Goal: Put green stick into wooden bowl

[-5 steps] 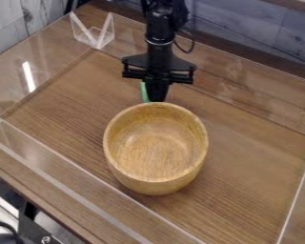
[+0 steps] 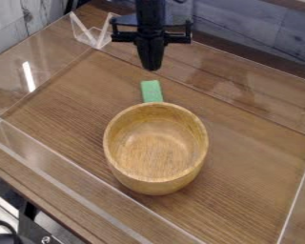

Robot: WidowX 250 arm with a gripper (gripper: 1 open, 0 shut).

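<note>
The green stick (image 2: 152, 91) lies on the wooden table just behind the bowl, its near end close to the bowl's rim. A large, round wooden bowl (image 2: 156, 179) stands in front of it, empty inside. My black gripper (image 2: 152, 59) is at the top centre, behind the stick and apart from it, with bare table showing between the two. Its fingers are dark and blurred together, so their spacing is unclear.
Bare table (image 2: 251, 114) spreads to the right of the bowl, and there is clear room on the left too. A clear plastic piece (image 2: 18, 74) lies at the left edge. Dark cables (image 2: 5, 229) run through the lower left corner.
My gripper has drawn back from over the stick toward the top of the view. The green stick, mostly covered before, now shows fully on the table. The bowl has stayed put.
</note>
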